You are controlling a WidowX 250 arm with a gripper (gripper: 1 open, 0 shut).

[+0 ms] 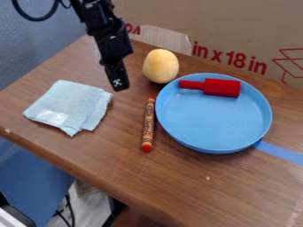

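Note:
My gripper (117,78) hangs from the upper left, pointing down over the wooden table between a folded light-blue cloth (69,106) and a yellow potato-like object (161,66); whether it is open or shut is unclear. A blue plate (213,124) on the right holds a red object (221,87) with a narrower end to the left. An orange crayon-like stick (148,126) lies left of the plate.
A cardboard box (236,27) stands along the back. Blue tape (282,152) runs right of the plate. The table's left edge borders a blue surface and cables. The front of the table is clear.

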